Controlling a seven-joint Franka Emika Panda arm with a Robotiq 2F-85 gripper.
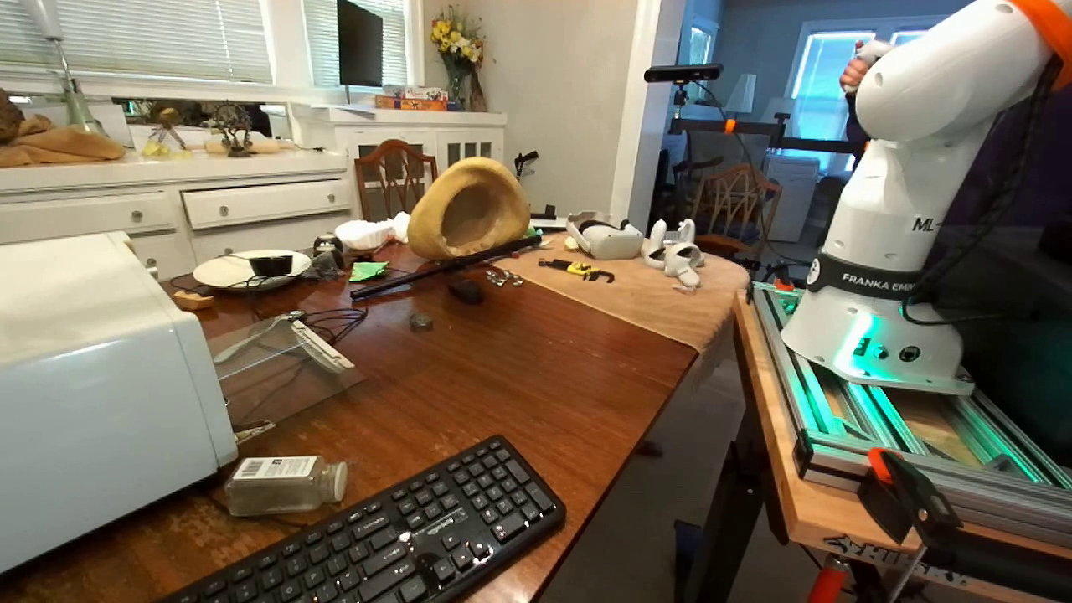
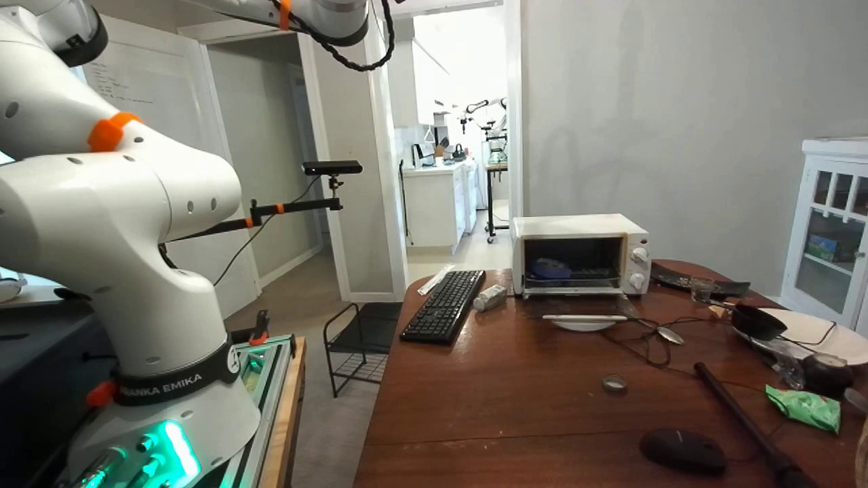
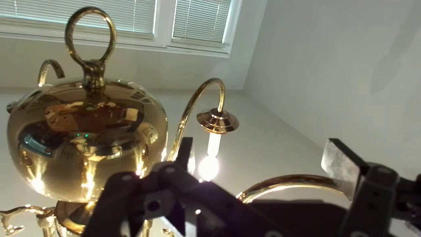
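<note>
In the wrist view my gripper stands open, its two fingers wide apart and no object held between them. It points at a brass chandelier (image 3: 88, 134) with a lit bulb (image 3: 209, 168). Both exterior views cut off the gripper; only parts of the white arm (image 2: 122, 211) show. On the table lie a black keyboard (image 1: 402, 533) and a clear bottle (image 1: 286, 486) on its side. A white toaster oven (image 2: 579, 219) has its door down, with a blue item (image 2: 550, 268) inside.
A yellow hat (image 1: 470, 209), a black rod (image 1: 447, 267), a mouse (image 2: 681, 451) and a white plate (image 1: 223, 270) take up other parts of the table. Bare wood (image 2: 504, 398) shows in the middle. The chandelier's curved arms hang close around the gripper.
</note>
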